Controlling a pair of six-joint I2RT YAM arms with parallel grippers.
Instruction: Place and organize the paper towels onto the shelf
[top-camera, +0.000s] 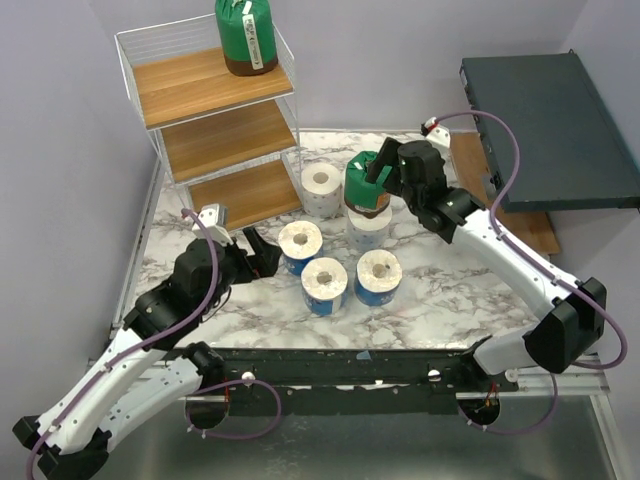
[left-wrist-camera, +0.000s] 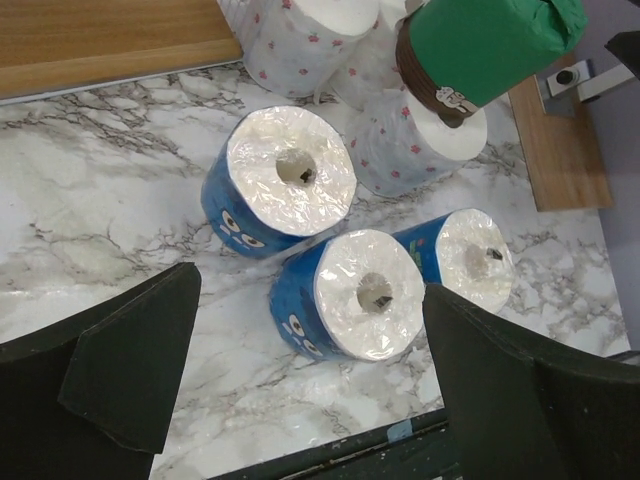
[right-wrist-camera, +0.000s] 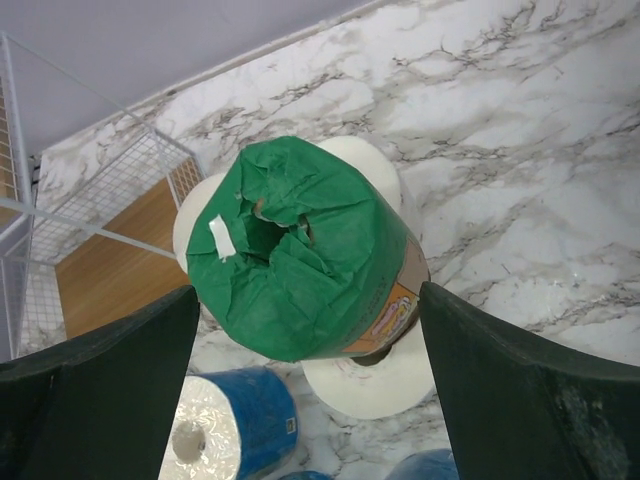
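A green-wrapped paper towel roll (top-camera: 364, 182) rests tilted on top of white rolls; my right gripper (top-camera: 385, 172) hovers right over it. In the right wrist view the green roll (right-wrist-camera: 290, 250) sits between the two spread fingers, with no clear grip on it. Another green roll (top-camera: 247, 38) stands on the top tier of the wire shelf (top-camera: 205, 84). My left gripper (top-camera: 262, 258) is open and empty, left of the blue-wrapped rolls. The left wrist view shows three blue-wrapped rolls, one nearer the shelf (left-wrist-camera: 291, 170), one in front (left-wrist-camera: 368, 295) and one to the right (left-wrist-camera: 476, 260).
A white flowered roll (top-camera: 321, 189) stands close to the shelf's right side, beside the white roll (top-camera: 367, 230) under the green one. A dark panel (top-camera: 555, 130) overhangs a wooden board (top-camera: 500, 200) at the right. The shelf's middle tier (top-camera: 225, 140) and bottom tier (top-camera: 245, 194) are bare.
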